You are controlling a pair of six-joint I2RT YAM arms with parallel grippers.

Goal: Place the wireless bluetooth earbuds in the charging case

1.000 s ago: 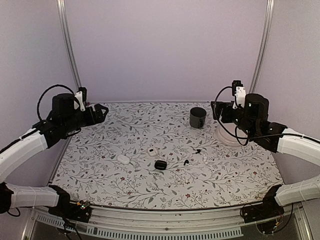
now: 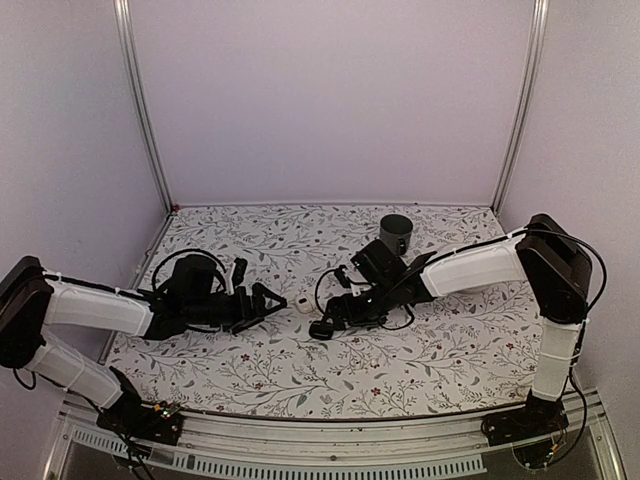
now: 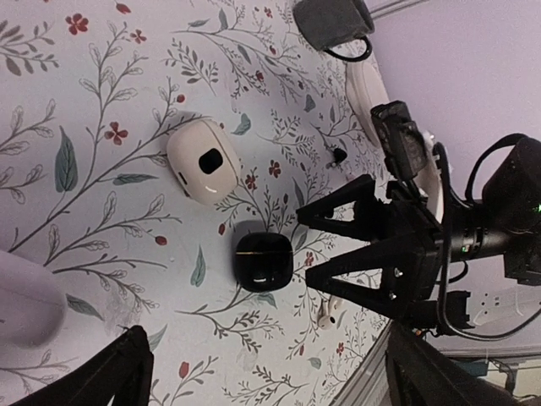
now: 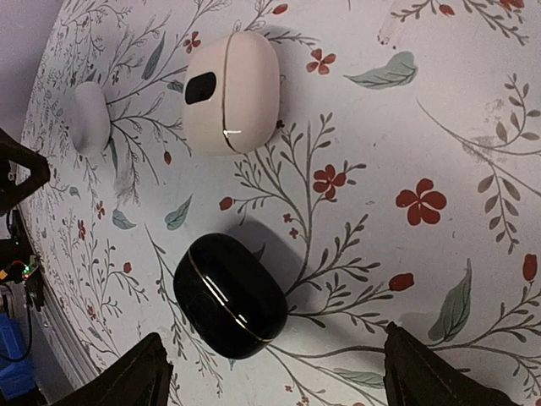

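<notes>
A black charging case with a gold seam rests closed on the patterned mat, seen in the right wrist view just ahead of my right gripper, whose fingers stand apart with nothing between them. A cream case with a dark window lies behind it, and a white rounded case sits further left, beside my left gripper, which is open and empty above the mat. Small pale earbuds show beyond my right gripper in the left wrist view.
A dark mug stands at the back right, with a pale round dish near it, largely behind the right arm from above. The front and back left of the mat are mostly clear.
Both arms have come down toward the middle. My right gripper has moved left and down to the black case; my left gripper has moved right and lower.
</notes>
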